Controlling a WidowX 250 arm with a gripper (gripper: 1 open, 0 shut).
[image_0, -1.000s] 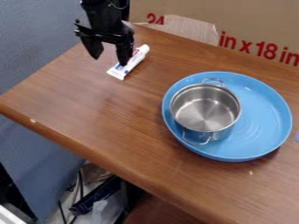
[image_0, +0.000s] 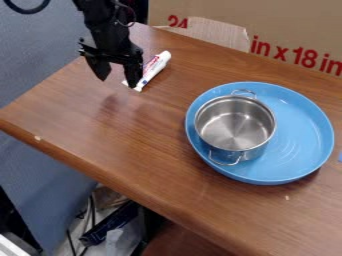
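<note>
My black gripper (image_0: 116, 74) is at the upper left, open, its two fingers apart and pointing down over the table beside a white toothpaste tube (image_0: 152, 68) with red and blue print. The right finger is at the tube's left side; whether it touches cannot be told. A steel pot (image_0: 235, 126) with wire handles stands on a blue plate (image_0: 301, 155) on the right.
The wooden table (image_0: 147, 160) is clear in the middle and front left. A cardboard box (image_0: 287, 30) stands behind it. Cables and other items lie on the floor below the left edge.
My gripper has come down slightly toward the table and the tube. The tube, pot and plate have not visibly moved.
</note>
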